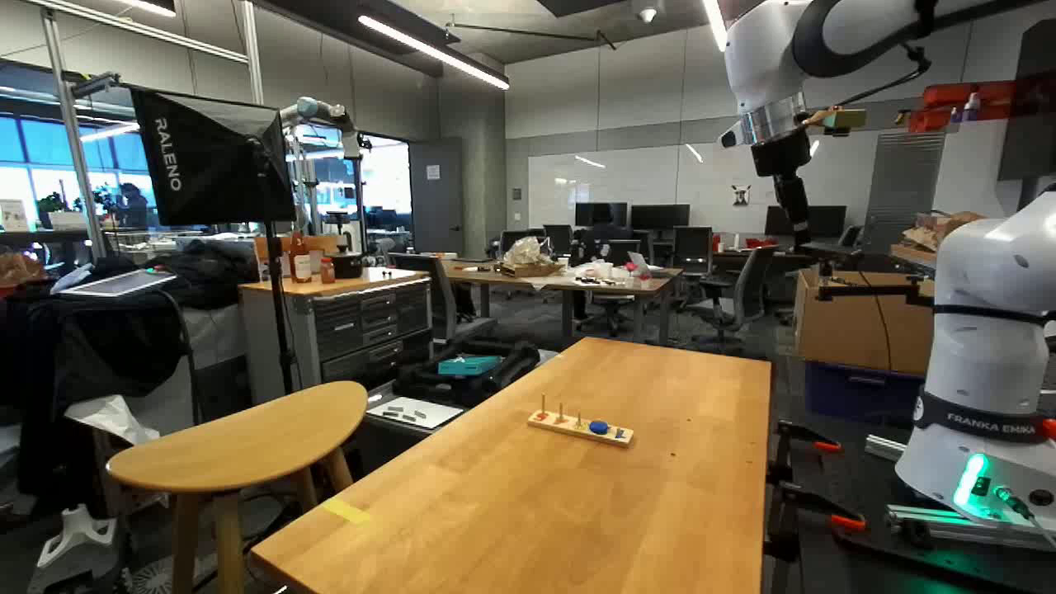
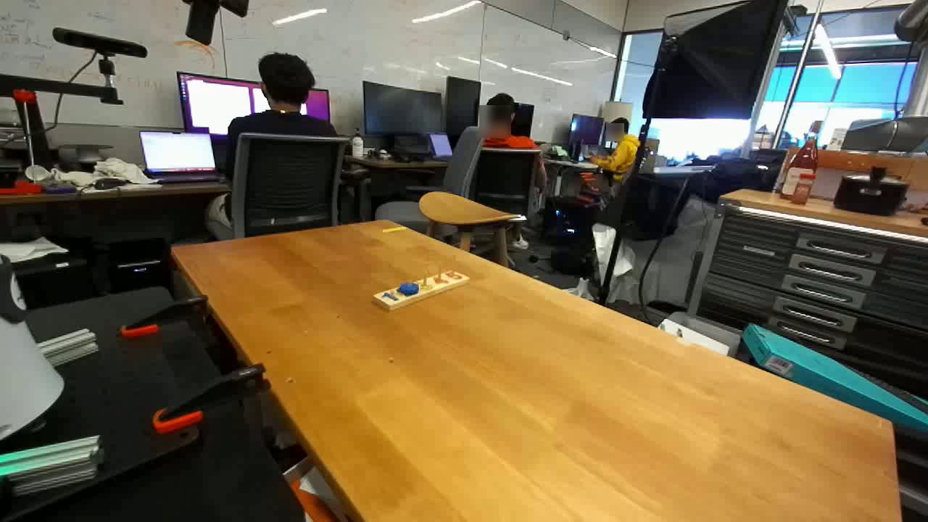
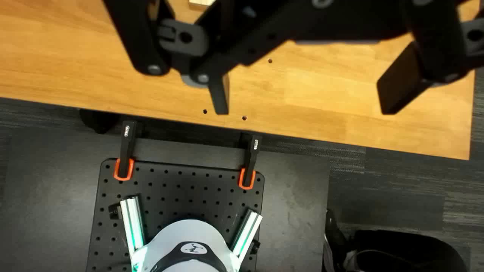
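Note:
On the wooden table (image 1: 634, 515) lies a narrow wooden peg board (image 1: 552, 426) with several upright pegs. A blue piece (image 1: 599, 427) sits toward one end of it. The second exterior view shows the same peg board (image 2: 396, 304) and blue piece (image 2: 408, 288); only a pale edge of the board (image 3: 200, 3) shows at the top of the wrist view. My gripper is open, its two fingers wide apart with nothing between them. It hangs high above the table, well clear of the board, as the gripper (image 1: 798, 223) in the first exterior view shows.
Most of the tabletop is bare. Clamps with orange ends (image 3: 247, 177) stand along the robot-side edge, by the robot base (image 3: 195, 244). A wooden stool (image 1: 247, 436) stands off the table's far side. People sit at desks behind.

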